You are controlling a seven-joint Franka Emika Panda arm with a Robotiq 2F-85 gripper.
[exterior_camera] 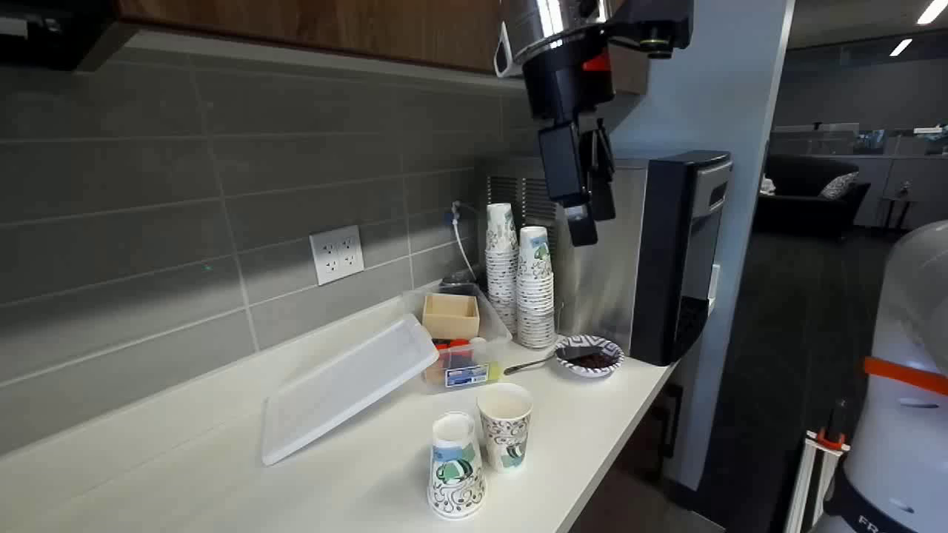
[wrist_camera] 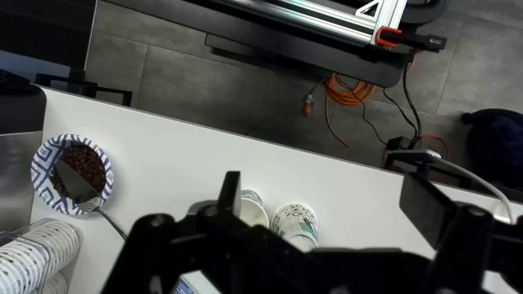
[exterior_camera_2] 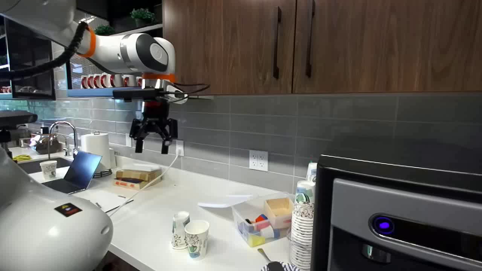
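Note:
High above the counter hangs my gripper [exterior_camera_2: 152, 149], open and empty, its two fingers well apart. An upright paper cup [exterior_camera: 506, 426] with its mouth up stands near the counter's front. Close beside it is an upside-down paper cup [exterior_camera: 455, 466], narrow end up. From the wrist, the upright cup [wrist_camera: 252, 210] and the inverted cup [wrist_camera: 295, 223] appear below and between my fingers, partly covered by the gripper's body. A patterned bowl [wrist_camera: 42, 169] holds dark brown pieces, with a dark spatula [wrist_camera: 73, 181] resting in it.
Two tall cup stacks [exterior_camera: 535, 293] stand against the dispenser [exterior_camera: 680, 257]. A clear bin [exterior_camera_2: 253, 237] with a wooden box [exterior_camera_2: 278, 211] and a tilted white lid [exterior_camera: 351, 391] lie along the wall. Beyond sits a laptop [exterior_camera_2: 76, 174]. The counter's middle is largely clear.

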